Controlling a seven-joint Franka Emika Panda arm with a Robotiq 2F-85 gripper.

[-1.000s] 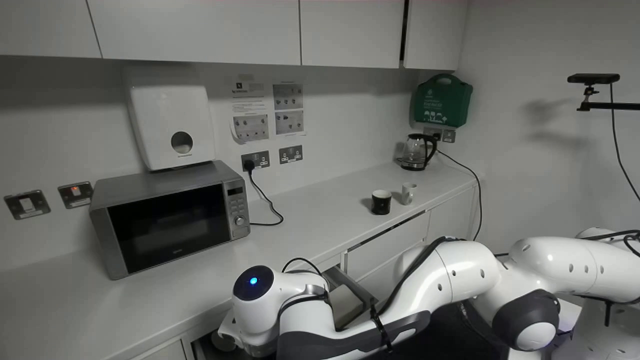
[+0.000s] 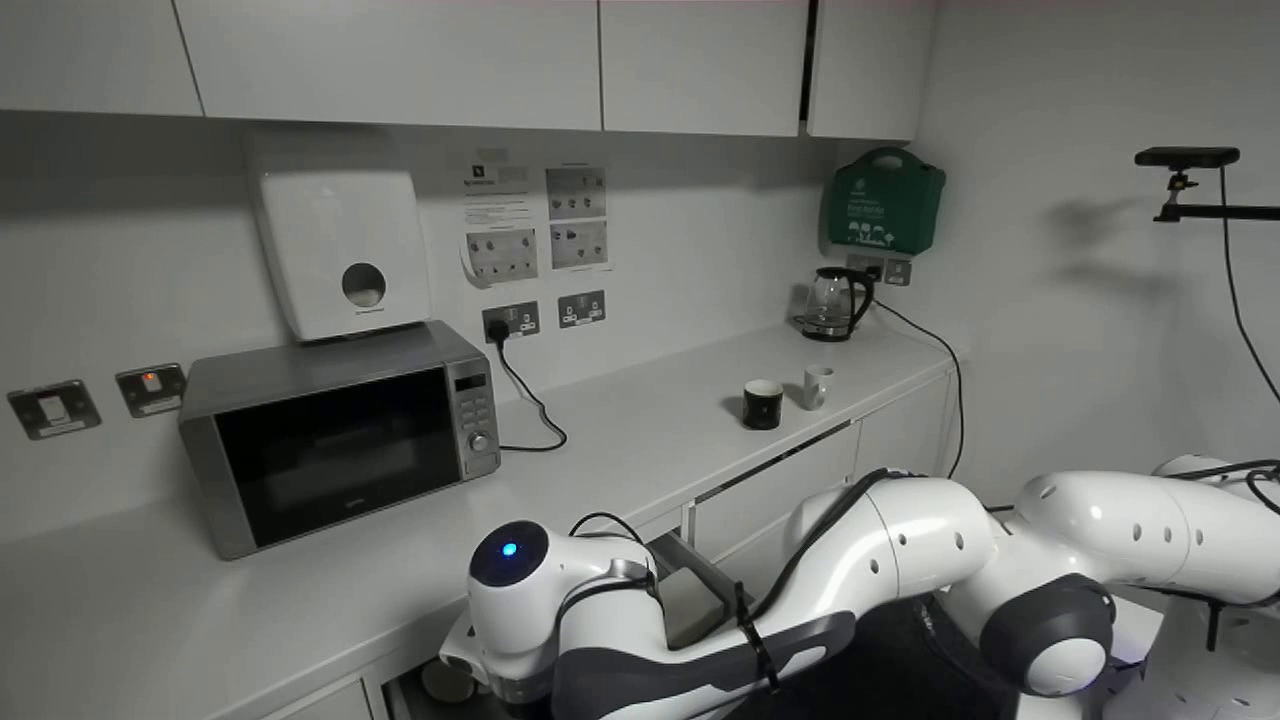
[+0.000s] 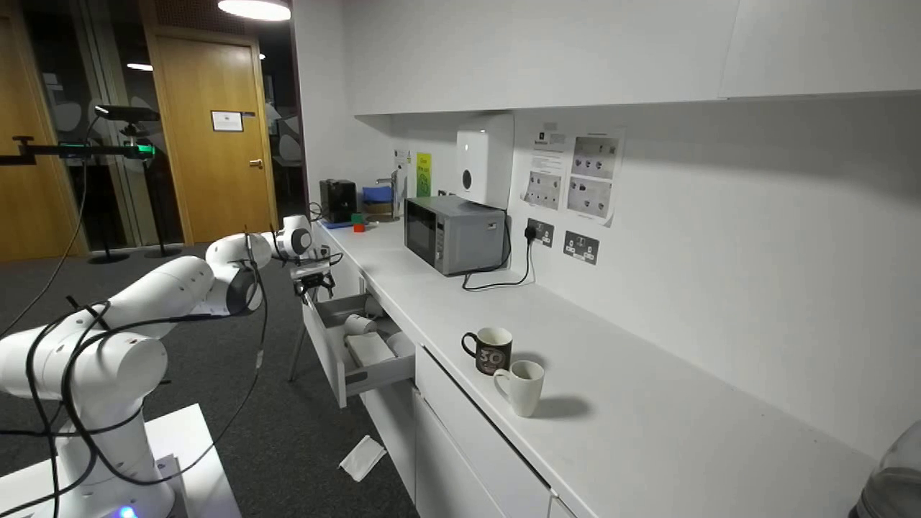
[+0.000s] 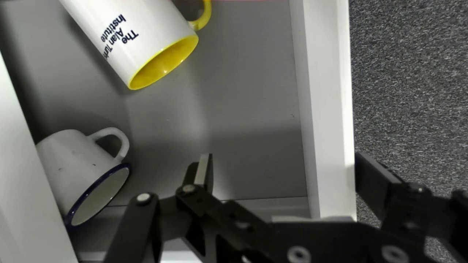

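Observation:
My gripper is open above the pulled-out drawer [image 3: 332, 354]. In the wrist view, one finger [image 4: 204, 173] is over the drawer's inside and the other is past the white wall [image 4: 327, 109], over the carpet. That wall runs between them; contact cannot be told. A white mug with a yellow inside [image 4: 140, 39] lies on its side in the drawer. In the drawer also lies a white mug with a blue rim [image 4: 81, 171]. Exterior view 2 shows the gripper at the drawer's far end, with a pale box [image 3: 369, 349] in the drawer.
On the counter stand a black mug [image 3: 493, 352] and a white mug [image 3: 522, 388], with a microwave [image 2: 342, 438] farther along. A kettle [image 2: 830, 306] is by the corner. A white packet [image 3: 363, 457] lies on the floor. The counter between microwave and mugs is clear.
The arm has risen slightly in exterior view 1, showing a little more of a round pale thing in the drawer. The counter objects have not moved.

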